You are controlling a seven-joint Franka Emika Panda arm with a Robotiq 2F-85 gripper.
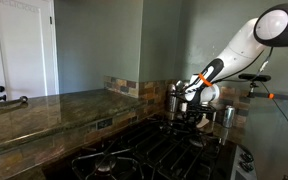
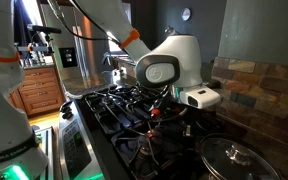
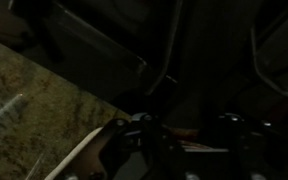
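At the far right end of the stove, my gripper (image 1: pixel 192 112) hangs low over the black grates (image 1: pixel 149 150). In the second exterior view, the white arm (image 2: pixel 164 68) covers much of the area around the fingers. The wrist view is very dark; there the gripper shows at the bottom edge, its fingers close around a pale-edged object (image 3: pixel 76 152). What this object is cannot be made out, and most of it lies hidden under the gripper.
A glass lid (image 2: pixel 239 160) with a metal rim lies at the near right in the second exterior view. The stone counter (image 1: pixel 54 115) left of the stove is clear except for a dark object at its far left end. Canisters (image 1: pixel 229 117) stand near the tiled wall (image 1: pixel 124 87).
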